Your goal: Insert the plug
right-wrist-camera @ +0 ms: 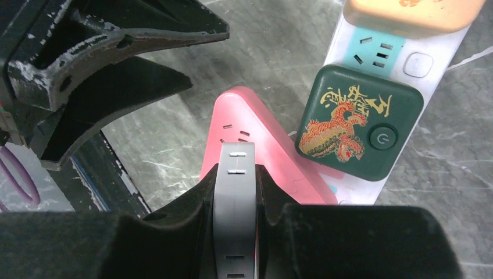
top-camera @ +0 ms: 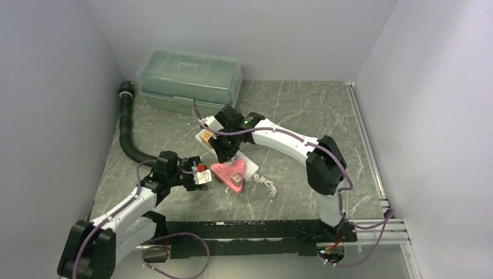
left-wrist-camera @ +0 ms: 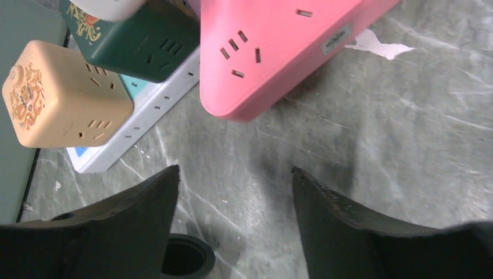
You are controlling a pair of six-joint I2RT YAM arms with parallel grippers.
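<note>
A pale grey plug (right-wrist-camera: 234, 203) with slots along its face is clamped between the black fingers of my right gripper. It hangs over the pink triangular power strip (right-wrist-camera: 279, 154) and covers part of that strip. In the left wrist view, one rounded corner of the pink strip (left-wrist-camera: 256, 52) shows its slots. My left gripper stands open, its fingers wide apart over bare table, just short of that corner. From above, the left gripper (top-camera: 202, 174) is left of the pink strip (top-camera: 222, 171), while the right gripper (top-camera: 225, 154) is at its back edge.
Behind the pink strip lies a white power strip (right-wrist-camera: 398, 64) bearing a green block (right-wrist-camera: 360, 125) and a tan block (right-wrist-camera: 413, 11). A small tan block (top-camera: 236, 179) sits on the pink strip. Coiled white cable (top-camera: 264, 185) lies to the right; a lidded green box (top-camera: 189, 78) stands behind.
</note>
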